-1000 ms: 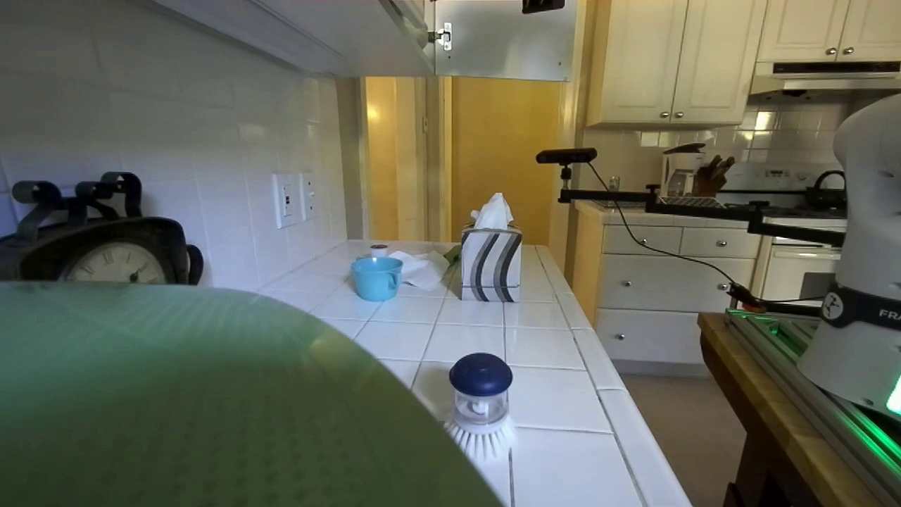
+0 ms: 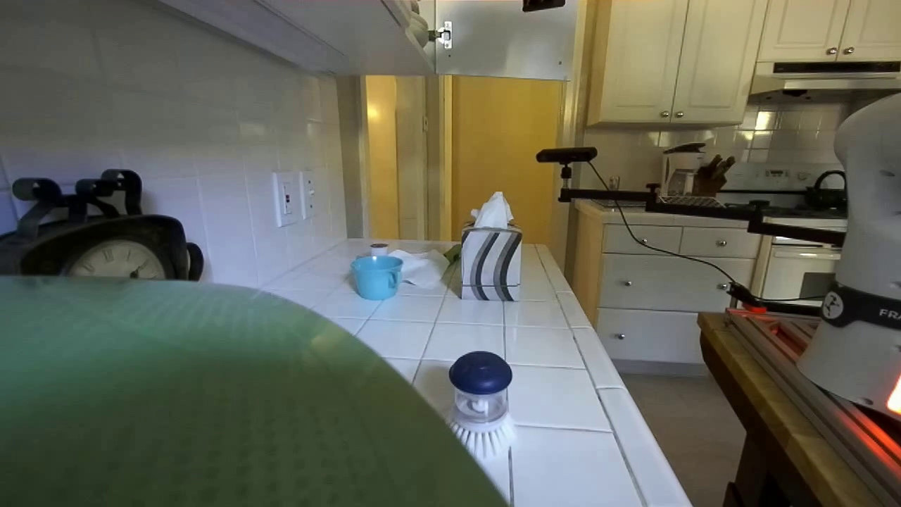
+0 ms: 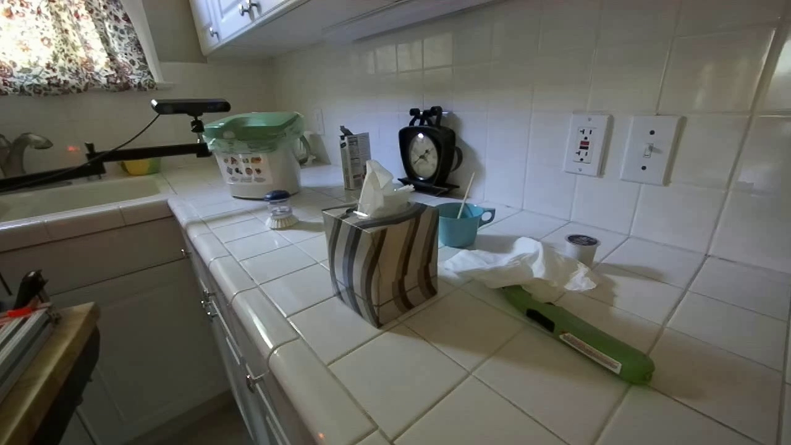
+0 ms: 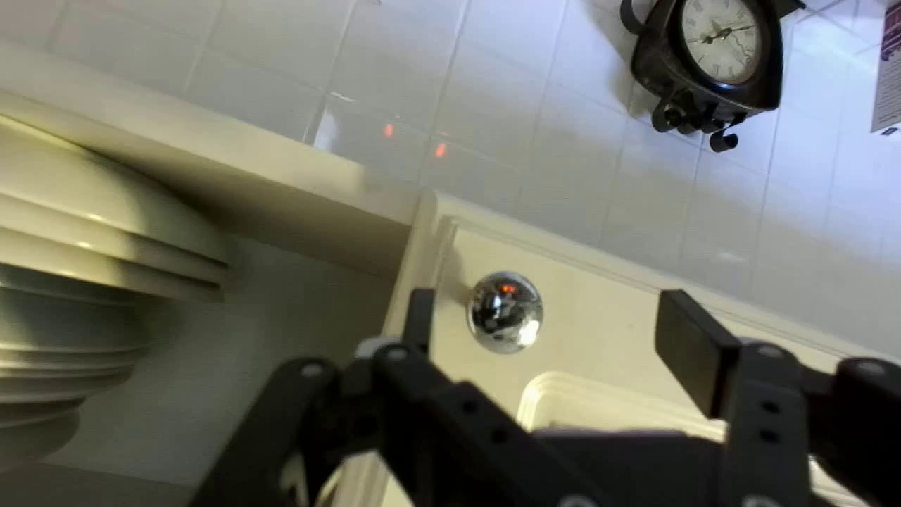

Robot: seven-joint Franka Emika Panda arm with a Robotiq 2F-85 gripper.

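In the wrist view, my gripper has its two black fingers (image 4: 699,351) well apart. A shiny round knob (image 4: 505,312) on a cream cabinet door (image 4: 591,313) appears between them, nearer the left finger. I cannot tell how far the fingertips are from the knob; no contact shows. The cabinet door (image 2: 507,38) stands swung out at the top of exterior view 1, with a metal hinge (image 2: 444,35) at its edge. Stacked pale dishes (image 4: 101,236) fill the cabinet's left side in the wrist view. Exterior view 2 does not show the gripper.
Below, the tiled counter (image 2: 557,397) holds a blue-topped brush (image 2: 481,376), a tissue box (image 2: 491,262), a blue cup (image 2: 376,277), a black clock (image 3: 428,156) and a green-handled tool (image 3: 586,337). A green-lidded bin (image 3: 256,159) stands near the sink.
The light at the robot's base has turned from green to red. The counter objects and the cabinet door look unmoved in exterior view 1.
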